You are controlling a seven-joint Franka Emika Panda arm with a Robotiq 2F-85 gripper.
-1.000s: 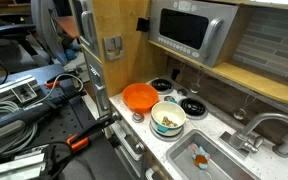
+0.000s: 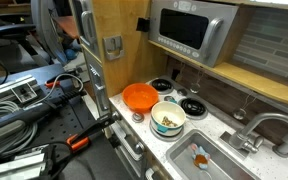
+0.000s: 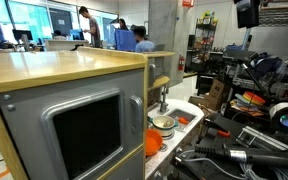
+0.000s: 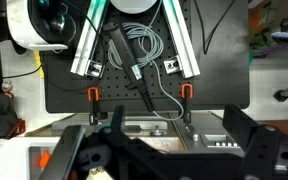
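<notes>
In the wrist view my gripper stands open at the lower edge, nothing visible between its fingers. It looks down on the dark robot table with coiled grey cable, away from the kitchen counter. In exterior view 1 an orange bowl (image 2: pixel 140 96) sits on the counter's stove area. Beside it, a pale bowl (image 2: pixel 168 113) rests on a stack of dishes, with small things inside. A pinkish and blue item (image 2: pixel 201 158) lies in the sink (image 2: pixel 224 165). No gripper appears near these dishes.
A microwave (image 2: pixel 187 27) stands on the wooden shelf above the stove. The tap (image 2: pixel 262 128) rises behind the sink. Closed doors with handles line the counter front. Orange-handled clamps (image 4: pixel 187 92) and cables occupy the robot table. Bare counter shows left of the sink.
</notes>
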